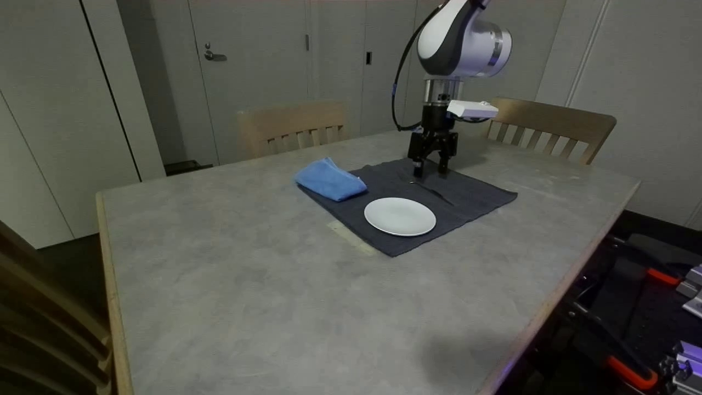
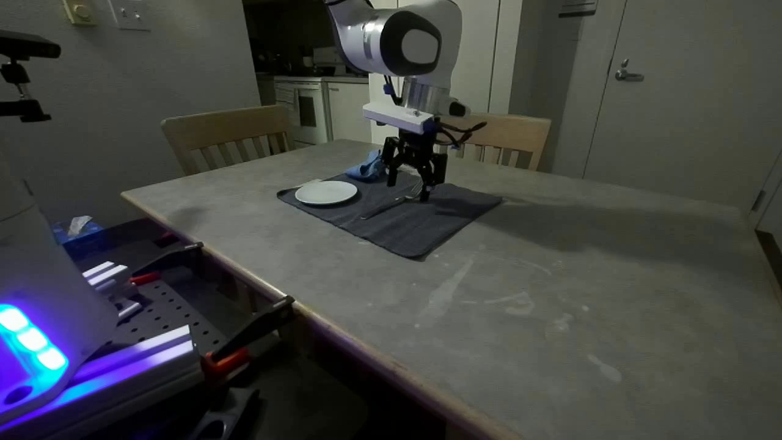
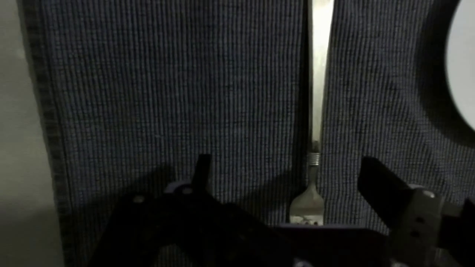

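A silver fork (image 3: 318,80) lies flat on the dark placemat (image 3: 178,89), its handle running up the wrist view and its tines hidden behind the gripper's body. My gripper is open low over the mat, its fingers spread to either side of the fork with nothing held. The fork is closer to the right finger (image 3: 378,187) than to the left one (image 3: 202,171). In exterior view 1 the gripper (image 1: 430,170) stands upright at the mat's far part. The white plate (image 1: 400,216) rests on the mat at the near side.
A folded blue cloth (image 1: 330,179) sits on the mat's left corner. The grey table (image 1: 263,283) is bare toward the front and left. Wooden chairs (image 1: 553,125) stand behind the table.
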